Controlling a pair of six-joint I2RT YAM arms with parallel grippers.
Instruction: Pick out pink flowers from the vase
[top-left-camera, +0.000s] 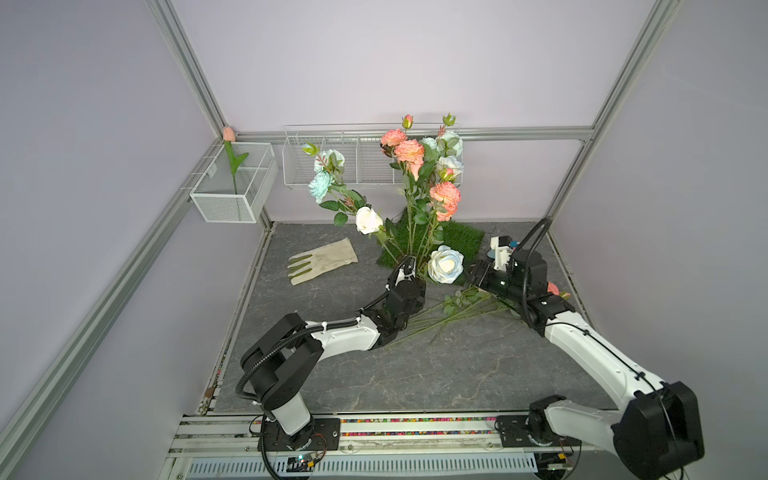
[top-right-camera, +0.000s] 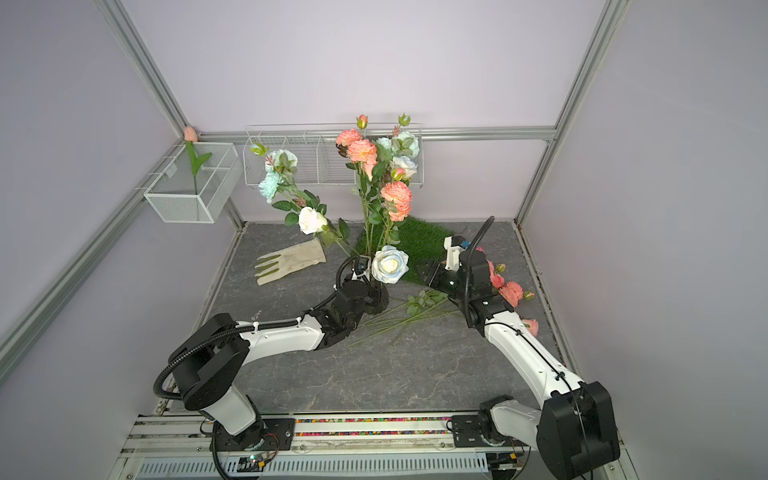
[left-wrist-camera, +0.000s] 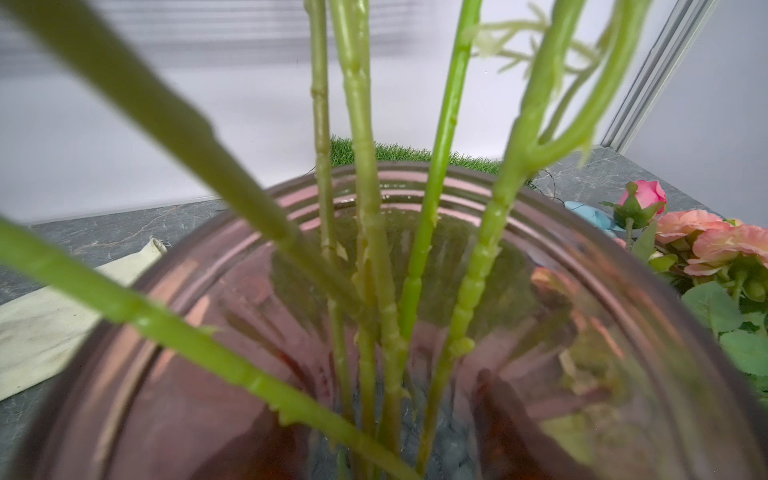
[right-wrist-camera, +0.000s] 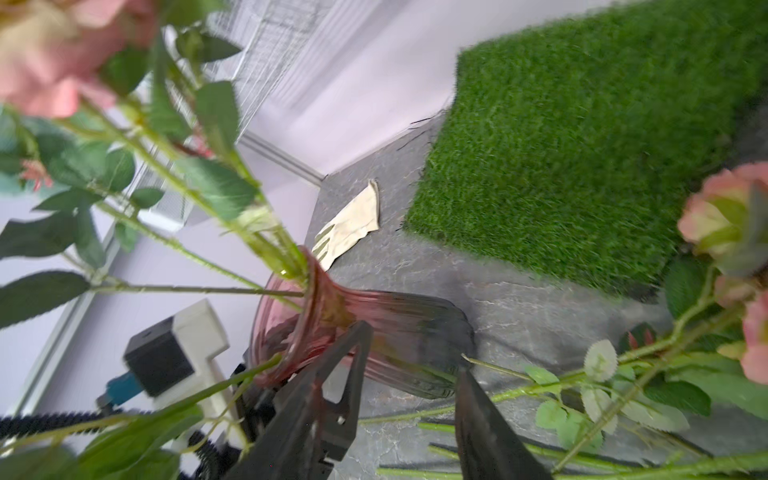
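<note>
A pink translucent vase (right-wrist-camera: 408, 336) holds several stems with pink roses (top-left-camera: 445, 200), white and pale blue blooms. My left gripper (top-left-camera: 404, 268) is at the vase, shut on it; its fingers are not clear in its wrist view, which looks over the rim onto the stems. My right gripper is open just right of the vase, fingers empty, pointing toward it. Cut pink flowers (right-wrist-camera: 724, 216) lie on the table at the right, their stems stretching toward the middle.
A green turf mat (right-wrist-camera: 576, 144) lies behind the vase. A beige glove (top-left-camera: 324, 260) lies to the left. Wire baskets (top-left-camera: 232, 204) hang on the left and back walls. The front table is mostly clear.
</note>
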